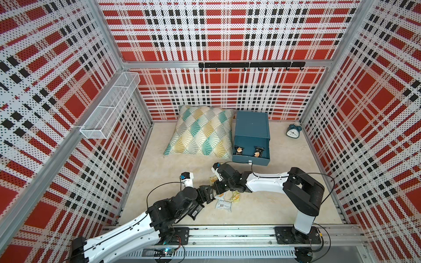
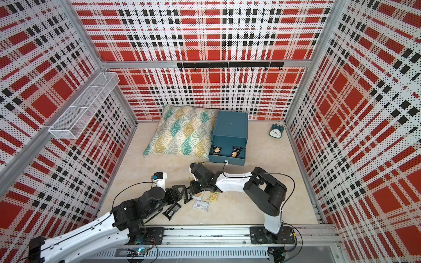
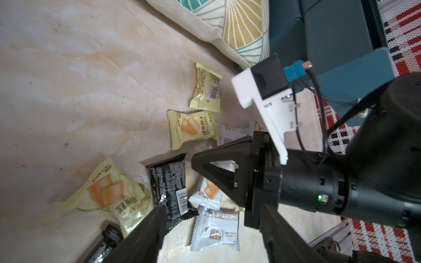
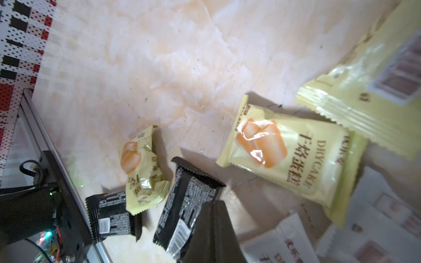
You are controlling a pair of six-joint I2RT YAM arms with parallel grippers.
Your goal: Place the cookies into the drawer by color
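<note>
Over the loose cookies, my right gripper is shut with nothing between its fingers. A black cookie packet point(image 4: 190, 195) lies on the table just outside those fingers; its lower end is hidden in the right wrist view. My left gripper stands open, its fingers spread near that packet. Yellow cookies point(image 3: 193, 127) lie around it, along with silver-white ones point(image 3: 215, 230). Another black cookie point(image 4: 115, 214) rests beside a yellow one at the near side. Behind, the teal drawer point(image 1: 252, 160) is pulled out with black-wrapped cookies point(image 1: 259, 151) inside.
A patterned cushion point(image 1: 201, 131) lies left of the drawer box point(image 1: 252, 123). A small clock point(image 1: 293, 130) stands at the back right. Both arms come close together over the packets. Table is clear at the left and the right.
</note>
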